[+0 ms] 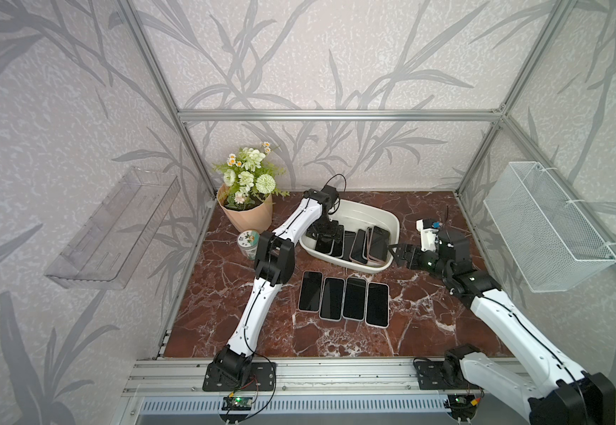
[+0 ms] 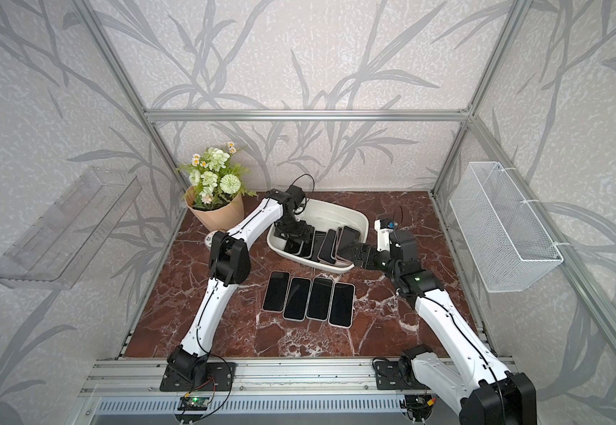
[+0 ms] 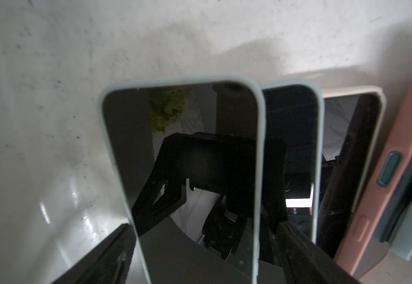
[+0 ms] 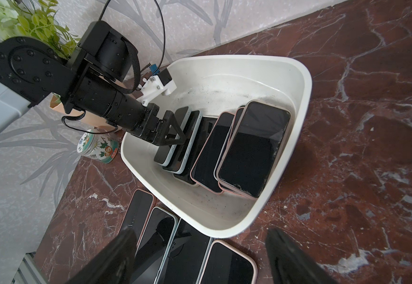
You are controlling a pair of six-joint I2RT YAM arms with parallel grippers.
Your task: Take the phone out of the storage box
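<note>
The white storage box holds several phones leaning on one another; in the left wrist view a light-rimmed phone (image 3: 182, 156) lies under my left gripper, whose fingers stand apart either side of its lower part, near its long edges; contact is unclear. Other phones (image 4: 251, 146) lean at the box's right. My right gripper is open, outside the box at its front right, nothing between its fingers. Four phones (image 1: 332, 297) lie in a row on the table before the box.
A flowerpot (image 1: 244, 212) and a tin (image 1: 247, 244) stand left of the box. A clear tray (image 1: 113, 233) and a wire basket (image 1: 548, 233) hang on the side walls. The table right of the box is mostly clear.
</note>
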